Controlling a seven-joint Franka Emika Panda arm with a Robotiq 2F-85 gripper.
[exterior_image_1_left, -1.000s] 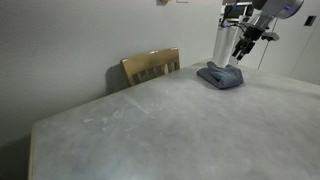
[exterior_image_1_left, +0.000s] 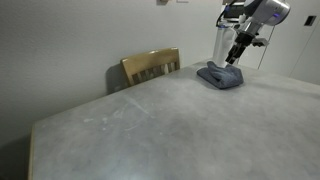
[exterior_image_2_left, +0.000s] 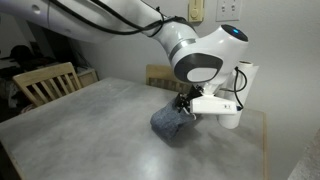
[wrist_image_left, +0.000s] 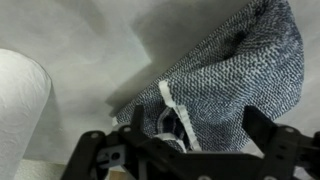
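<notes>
A crumpled dark grey-blue cloth (exterior_image_1_left: 220, 76) lies in a heap at the far end of the table. In the wrist view the cloth (wrist_image_left: 230, 85) fills the middle and right, with a pale edge strip and a fold opening near its lower part. My gripper is open, its two black fingers spread over the cloth with nothing seen gripped. From the side, the gripper (exterior_image_2_left: 186, 102) hangs right at the cloth (exterior_image_2_left: 170, 122); whether the fingertips touch it I cannot tell.
A white roll (exterior_image_2_left: 233, 112) stands close beside the gripper, and shows at the left of the wrist view (wrist_image_left: 20, 105). Wooden chairs (exterior_image_1_left: 150, 65) stand along the table's edge. Most of the grey tabletop (exterior_image_1_left: 150, 130) is bare.
Over the last second the arm has come left and lower, bringing my gripper nearer the cloth. The cloth appears unmoved.
</notes>
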